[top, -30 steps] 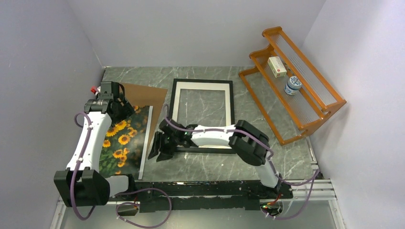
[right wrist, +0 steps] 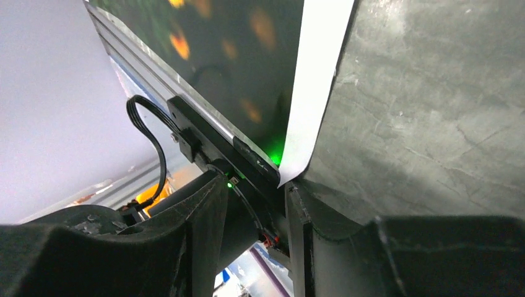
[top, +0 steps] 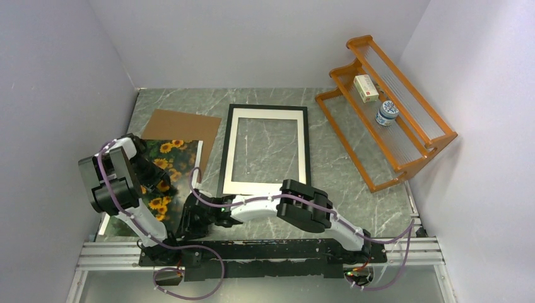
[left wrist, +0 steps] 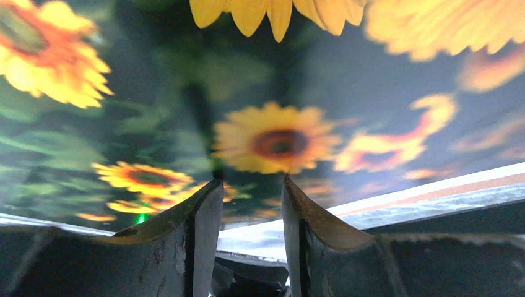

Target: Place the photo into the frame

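The sunflower photo point(top: 180, 165) lies at the left of the table, a white border along its right side. Beside it, to the right, lies the black frame point(top: 304, 148) with a cream mat. My left gripper point(top: 163, 184) is over the photo; in the left wrist view, the photo point(left wrist: 155, 142) spans the picture behind the parted fingertips. At the photo's near right corner is my right gripper point(top: 187, 232). In the right wrist view, the white border's corner point(right wrist: 297, 164) reaches one fingertip of this gripper. A gap shows between both finger pairs; a grip on the photo cannot be made out.
A brown board point(top: 205, 126) lies partly under the photo. The wooden shelf point(top: 404, 167) at right holds a small box point(top: 366, 88) and a jar point(top: 387, 113). My right forearm point(top: 258, 208) crosses near the frame's front edge. Table space between frame and shelf is free.
My left gripper has come down and nearer over the photo. The right gripper has moved left and nearer, from beside the photo to its near right corner. Photo and frame look unmoved.
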